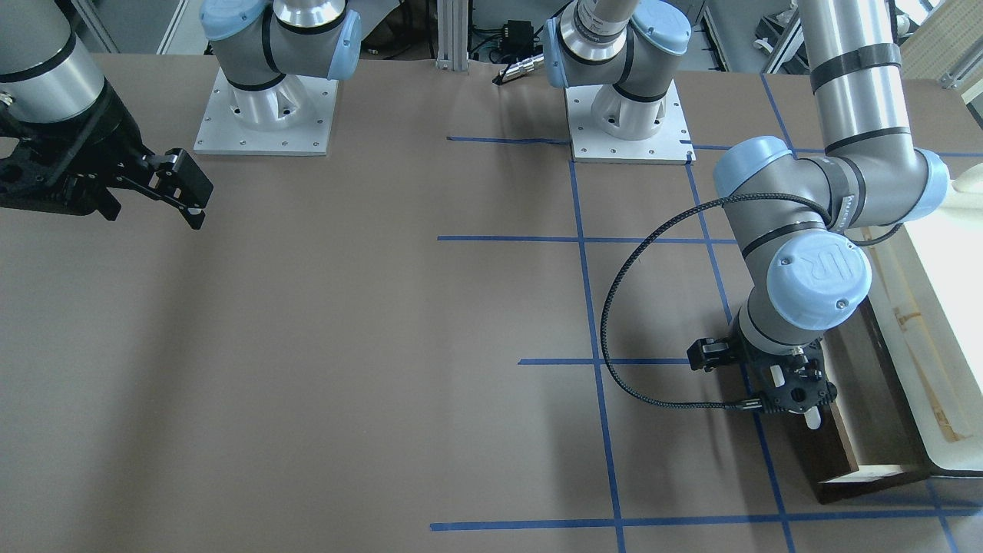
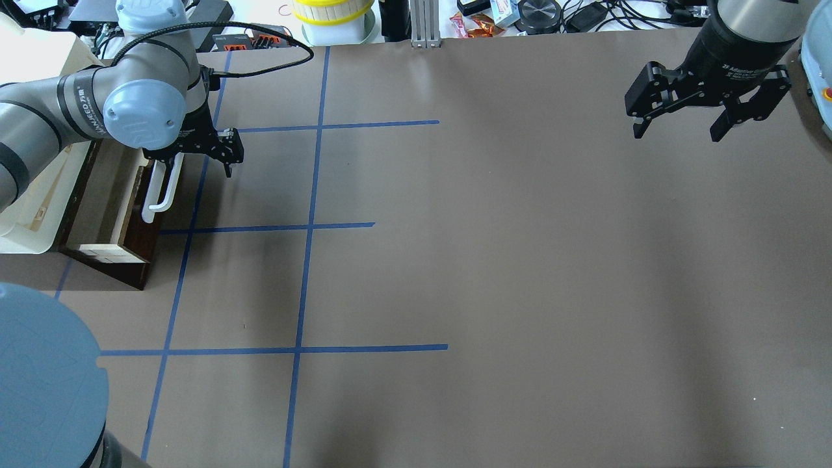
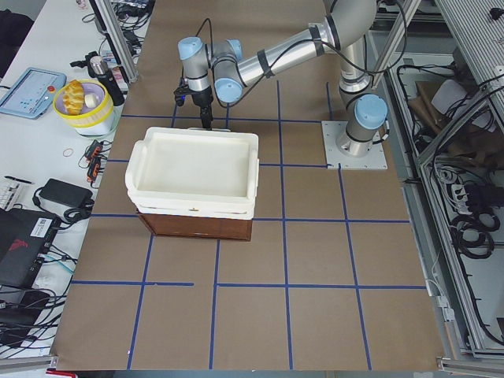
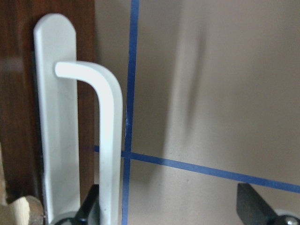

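Observation:
A dark wooden drawer (image 2: 136,226) stands partly pulled out from a cabinet under a white tray (image 3: 191,173). Its white bar handle (image 4: 110,140) fills the left of the wrist view. My gripper is down at the handle, one dark fingertip beside the bar's lower part and the other off to the right over bare floor, with a wide space between them. In the front view the gripper's housing largely hides the handle.
Taped grid lines cross the floor, which is clear beside the drawer. Another arm's gripper (image 2: 678,129) hangs across the floor, and further arm bases (image 1: 629,138) stand at the back.

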